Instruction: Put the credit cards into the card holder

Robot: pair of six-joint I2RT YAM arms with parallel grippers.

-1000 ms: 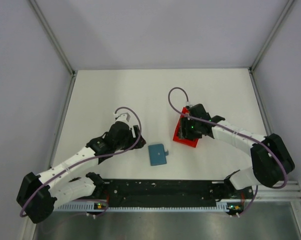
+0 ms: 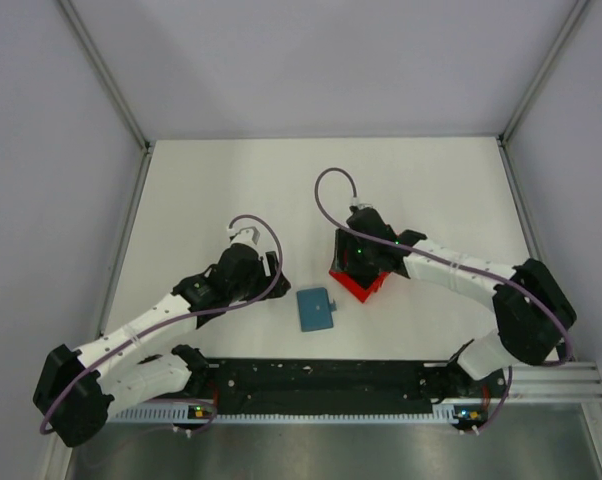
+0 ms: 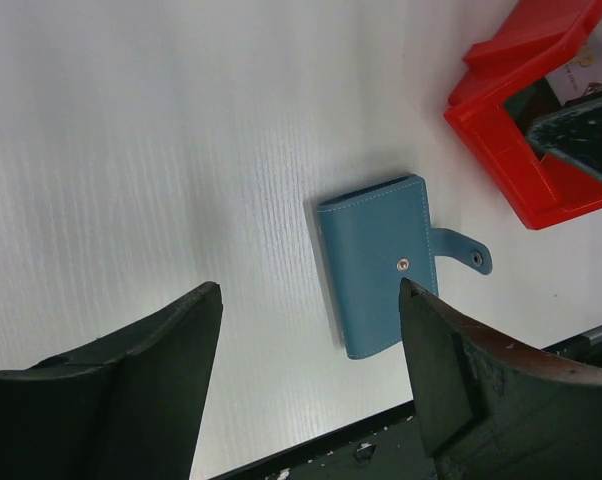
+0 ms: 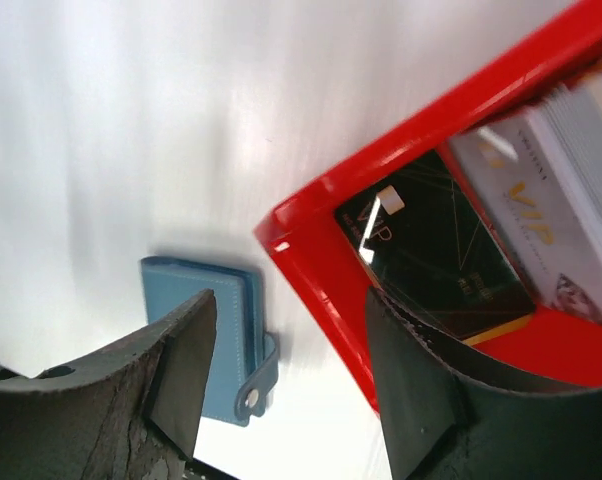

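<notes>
The blue card holder (image 2: 316, 311) lies flat on the table with its strap to the right; in the left wrist view the holder (image 3: 376, 265) shows two snaps, one on the cover and one on the strap. A red box (image 2: 351, 287) stands right of it, turned askew. Inside the box, in the right wrist view, are a black card (image 4: 436, 245) and several grey VIP cards (image 4: 516, 190). My right gripper (image 2: 342, 254) is over the box's left part, fingers apart; the box wall shows between them, one finger (image 4: 401, 335) overlapping the black card. My left gripper (image 2: 277, 276) is open and empty, left of the holder.
Bare white table (image 2: 211, 180) stretches behind and left of the arms. A dark strip (image 2: 321, 385) borders the front edge, close below the holder. The right arm lies across the table's right side.
The red box has shifted left and turned, together with the right gripper, which moved left toward the holder. The left arm and the card holder have stayed put.
</notes>
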